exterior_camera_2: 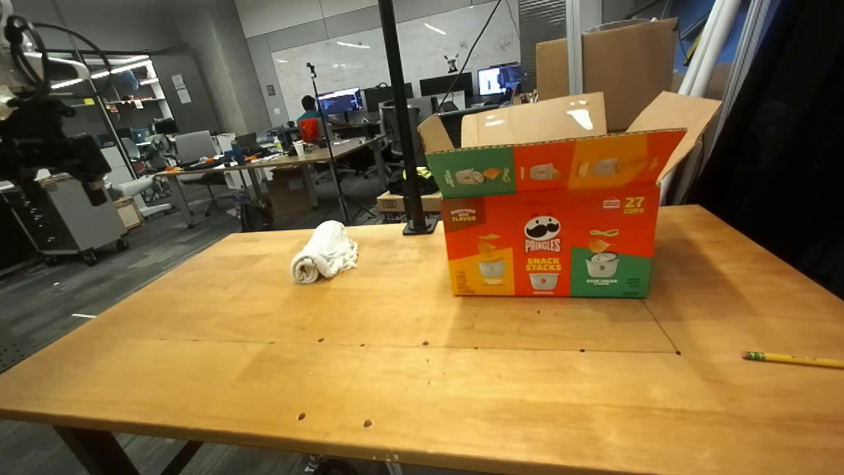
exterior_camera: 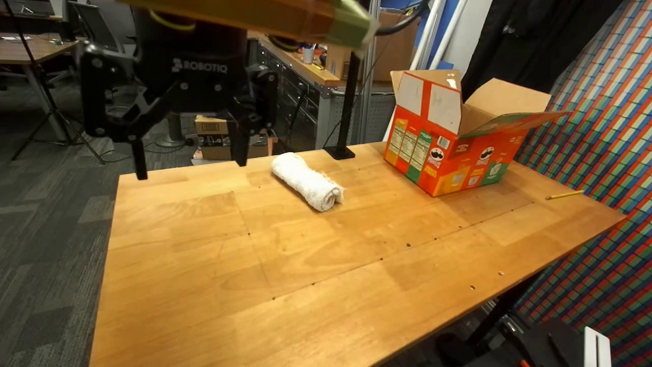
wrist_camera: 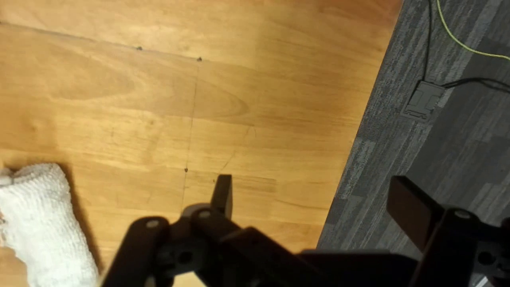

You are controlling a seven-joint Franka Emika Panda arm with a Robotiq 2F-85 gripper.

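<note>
My gripper (exterior_camera: 190,171) hangs in the air near the table's left end, its fingers wide apart and nothing between them. In the wrist view the gripper spans the table edge, one finger (wrist_camera: 222,196) over wood and the other over the floor. A rolled white towel (exterior_camera: 305,182) lies on the table, to the right of the gripper in exterior view 1 and at lower left in the wrist view (wrist_camera: 45,229). The open Pringles box (exterior_camera_2: 546,237) stands on the table with its flaps up; its inside is hidden.
A yellow pencil (exterior_camera_2: 791,360) lies at the table's far right end. Between towel and box, a black post (exterior_camera_2: 401,119) rises at the back edge. Much of the wooden table top (exterior_camera: 244,293) is bare.
</note>
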